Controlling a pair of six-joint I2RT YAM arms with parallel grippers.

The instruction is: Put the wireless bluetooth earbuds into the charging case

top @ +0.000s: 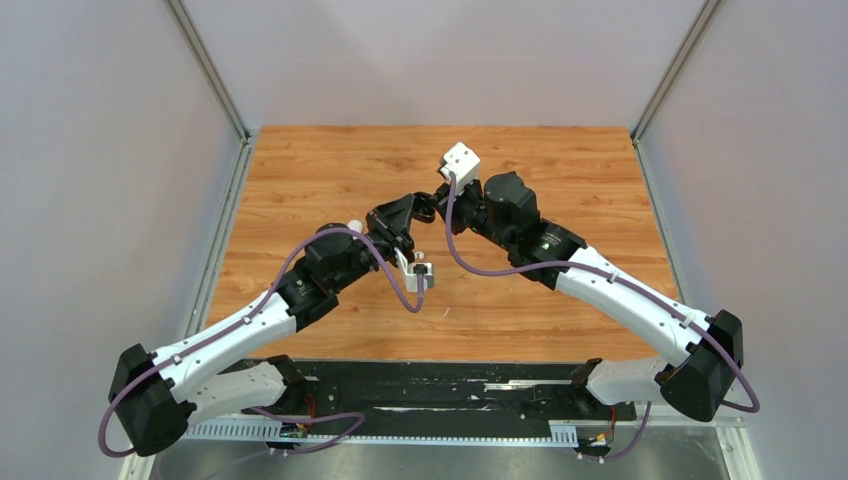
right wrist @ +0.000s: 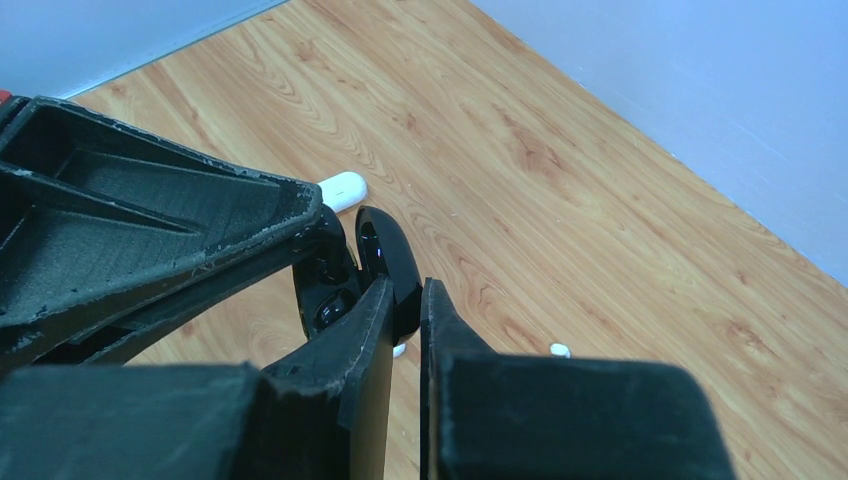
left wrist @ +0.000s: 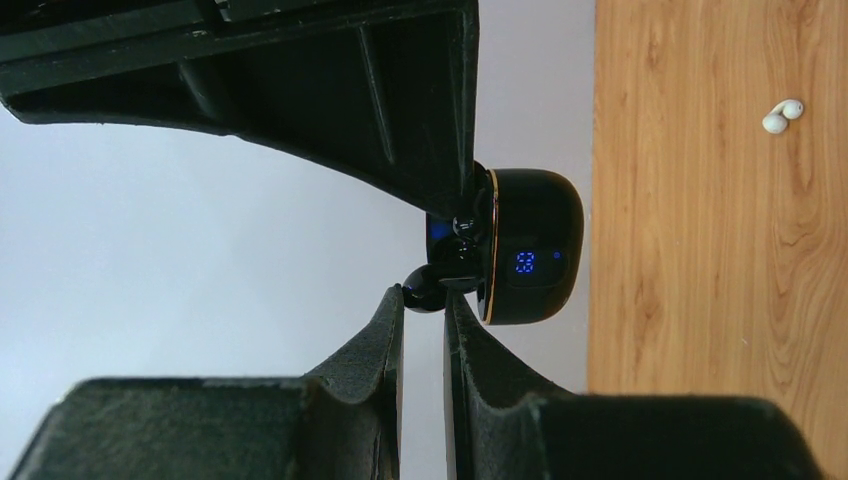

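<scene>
The black charging case [left wrist: 540, 245], lid open and a blue display lit on its side, hangs above the table. My right gripper is shut on it; its large black finger [left wrist: 400, 90] crosses the left wrist view. A glossy black earbud [left wrist: 425, 290] sits at the tips of my left gripper, which is shut on it at the case's open side. In the right wrist view the left gripper's fingers [right wrist: 180, 220] reach into the open case [right wrist: 390, 250]. Whether the earbud is seated in its slot is hidden.
Below on the wooden table [top: 540, 320] lie a pair of white earbuds [left wrist: 782, 116] and a white rounded object [right wrist: 343, 190]. A small white piece [right wrist: 560, 350] shows further right. Much of the tabletop is clear, with walls around it.
</scene>
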